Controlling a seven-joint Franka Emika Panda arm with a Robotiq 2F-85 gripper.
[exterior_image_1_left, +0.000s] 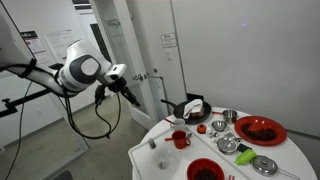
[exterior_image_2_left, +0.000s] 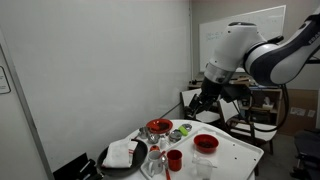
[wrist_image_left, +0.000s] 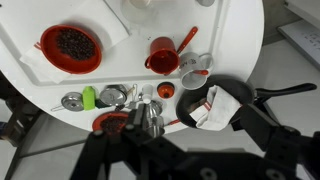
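My gripper (exterior_image_1_left: 127, 86) hangs in the air above and to the left of the table in exterior view 1, its fingers apart with nothing visible between them. In exterior view 2 the arm's gripper (exterior_image_2_left: 203, 101) is high over the table, clear of everything on it. From above, the wrist view shows a red bowl of dark beans (wrist_image_left: 72, 42), a red mug (wrist_image_left: 163, 55), a metal cup (wrist_image_left: 193, 70) and a black pan (wrist_image_left: 243, 90) with a white cloth (wrist_image_left: 216, 108) in it. The gripper's dark parts cover the lower edge of that view.
A tomato (wrist_image_left: 165, 90), silver pots, a green item (wrist_image_left: 89, 97) and a second red dish (exterior_image_1_left: 261, 130) crowd the table's far side. A white tray (exterior_image_1_left: 141, 154) with a clear glass (exterior_image_2_left: 204, 168) lies nearer. The pan's handle juts past the table edge.
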